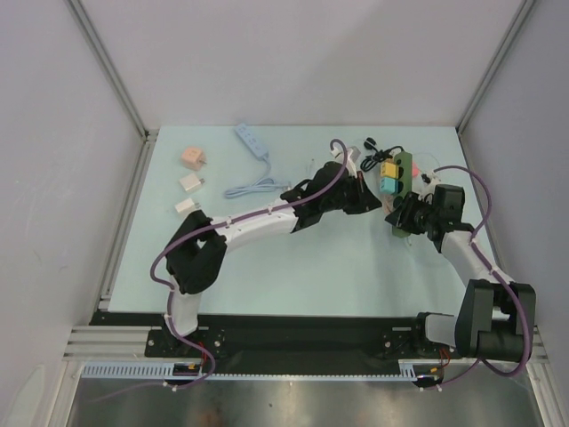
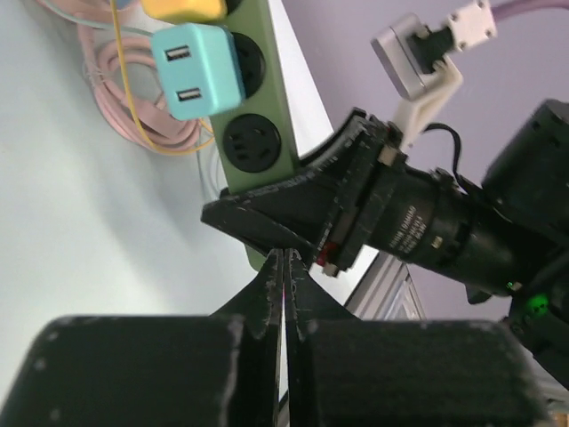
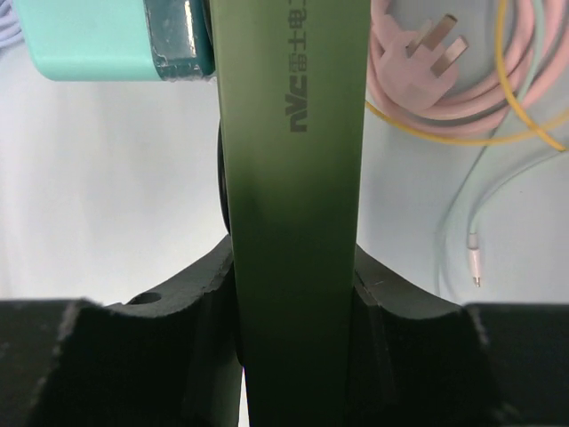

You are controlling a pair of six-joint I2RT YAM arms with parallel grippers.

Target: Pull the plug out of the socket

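Observation:
A green power strip (image 1: 402, 166) stands at the right of the table, with a cyan cube plug (image 1: 388, 184) and a yellow plug (image 1: 387, 169) on its side. My right gripper is shut on the strip's lower end. The cyan plug (image 2: 199, 73) and yellow plug (image 2: 182, 7) show on the strip in the left wrist view, above one bare round socket. My left gripper is shut with nothing seen between its fingers, just left of the strip in the top view.
A light blue extension strip (image 1: 250, 139) with coiled cord and several small adapters (image 1: 192, 156) lie at the left. Pink, yellow and pale cables (image 3: 431, 98) lie by the green strip. The table's middle front is clear.

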